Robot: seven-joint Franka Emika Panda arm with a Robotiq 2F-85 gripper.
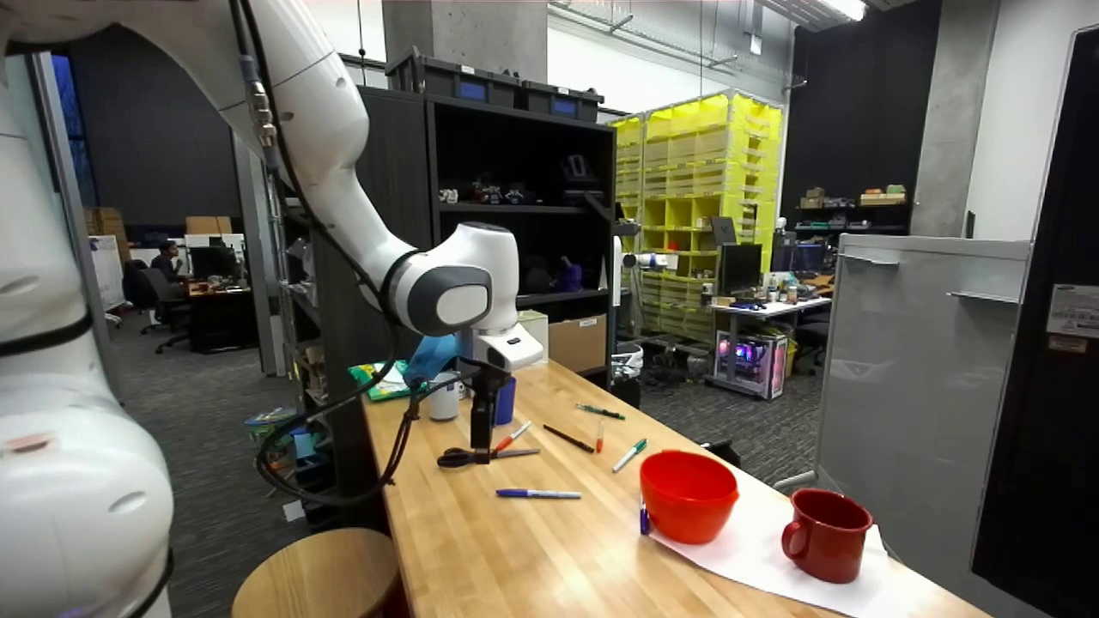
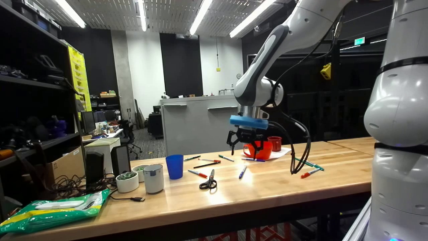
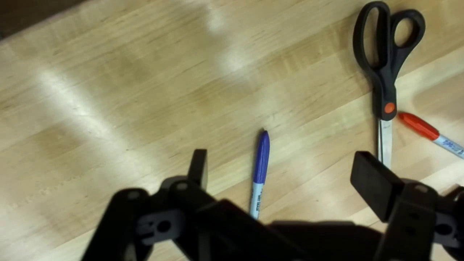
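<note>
My gripper stands open above the wooden table, its two black fingers wide apart and nothing held. In the wrist view a blue-capped marker (image 3: 261,161) lies on the table below, between the fingers in the picture; its lower end is hidden behind the gripper. Black-handled scissors (image 3: 385,87) lie to the right, their blade tips near the right finger in that view. Beside them is a red-capped marker (image 3: 419,126). Exterior view 2 shows the gripper (image 2: 245,150) raised over the table, in front of a red bowl-like cup (image 2: 262,151).
The red bowl (image 1: 688,499) and a dark red mug (image 1: 827,536) are at the table's near right, by white paper (image 1: 742,556). A blue cup (image 2: 174,166), a grey-white cup (image 2: 154,178) and potted plants (image 2: 127,182) crowd the other end. Several pens lie scattered.
</note>
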